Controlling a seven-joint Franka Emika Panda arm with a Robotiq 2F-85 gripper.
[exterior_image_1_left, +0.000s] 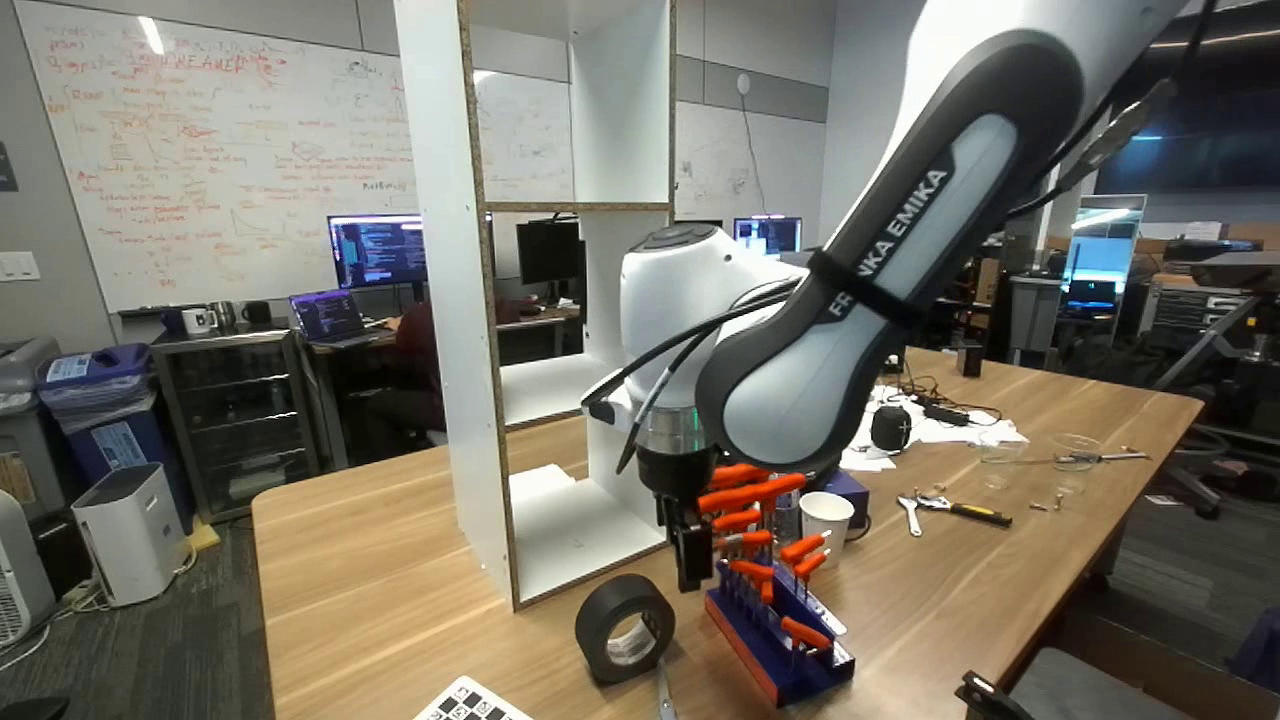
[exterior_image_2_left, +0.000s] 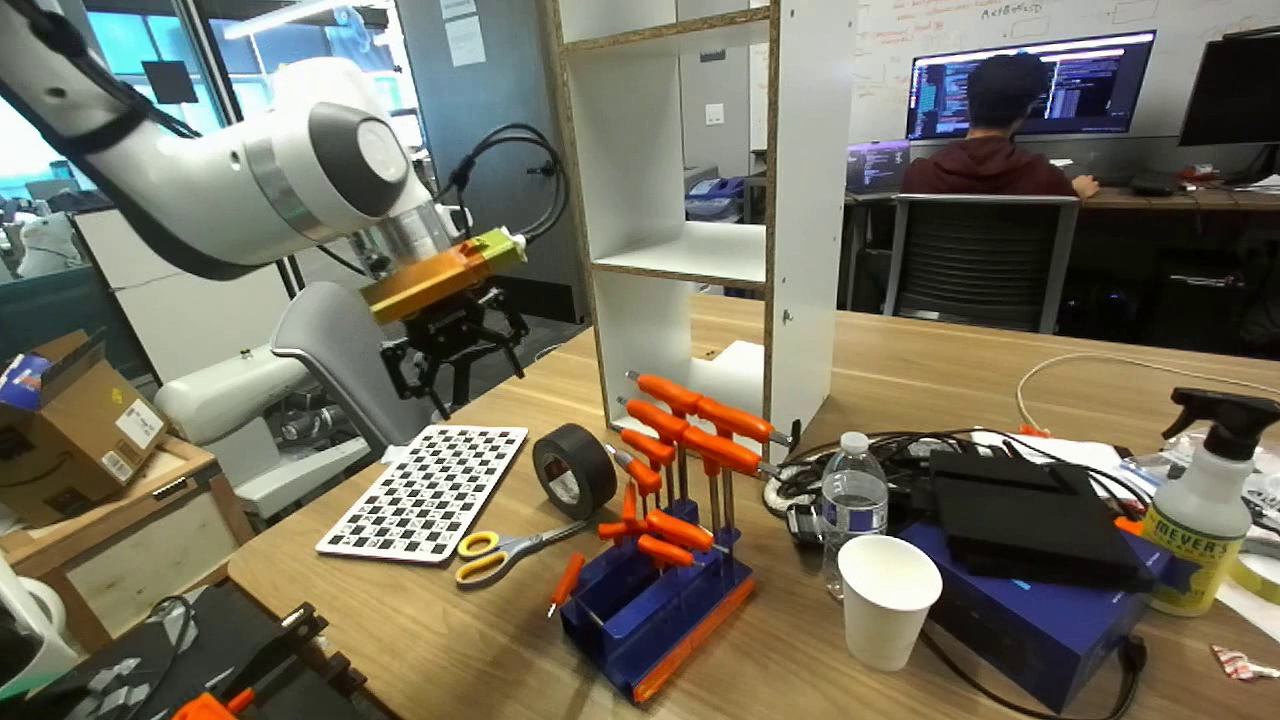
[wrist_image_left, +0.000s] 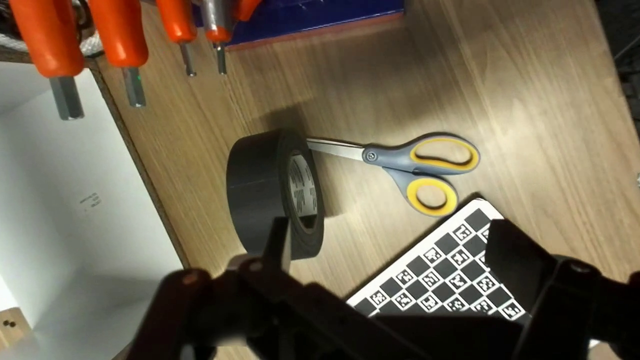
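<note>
My gripper (exterior_image_2_left: 462, 372) hangs open above the table, its fingers spread wide in the wrist view with nothing held between them. A roll of black tape (wrist_image_left: 258, 186) stands on its edge on the wood, in front of the left finger (wrist_image_left: 279, 246) as the wrist camera sees it. Scissors with grey and yellow handles (wrist_image_left: 414, 162) lie flat, blade tips by the tape. The checkered board (wrist_image_left: 444, 270) lies flat, partly covered by the gripper in the wrist view. Orange-handled hex keys (exterior_image_2_left: 690, 438) stand in a blue holder (exterior_image_2_left: 636, 624) close by.
A tall white shelf unit (exterior_image_1_left: 438, 300) with open compartments stands beside the tape. Past the holder are a paper cup (exterior_image_2_left: 888, 588), a water bottle (exterior_image_2_left: 854, 492), a blue box (exterior_image_2_left: 1032, 630) and a spray bottle (exterior_image_2_left: 1194, 516). Bare tabletop shows left of the shelf in exterior view 1.
</note>
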